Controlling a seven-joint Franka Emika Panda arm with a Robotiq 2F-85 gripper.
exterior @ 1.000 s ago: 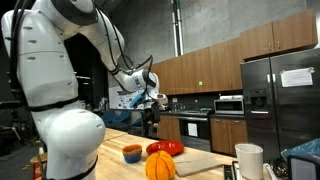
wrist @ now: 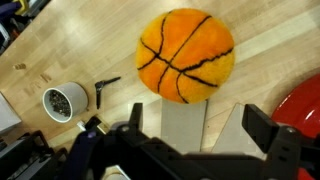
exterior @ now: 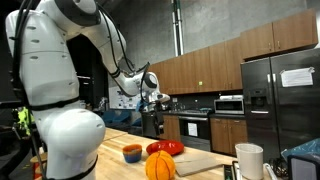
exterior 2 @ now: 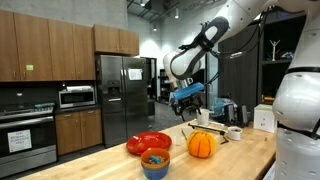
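Note:
My gripper hangs above the table, its dark fingers wide apart, with nothing between them. An orange plush basketball (wrist: 185, 55) with black seams lies ahead of the fingers in the wrist view, apart from them. It also shows at the table's front in exterior view 1, as the orange ball (exterior: 160, 166). A red plate (wrist: 304, 108) is cut off at the wrist view's right edge. In exterior view 2, a blue bowl (exterior 2: 155, 171) with an orange band stands near the front edge, close to the red plate (exterior 2: 146, 143).
A white cup (wrist: 52, 101) with dark contents stands at the wrist view's left, near a small black tool (wrist: 106, 83). Flat pale boards (wrist: 184, 124) lie below the ball. A white canister (exterior: 249, 160) stands at the right in exterior view 1.

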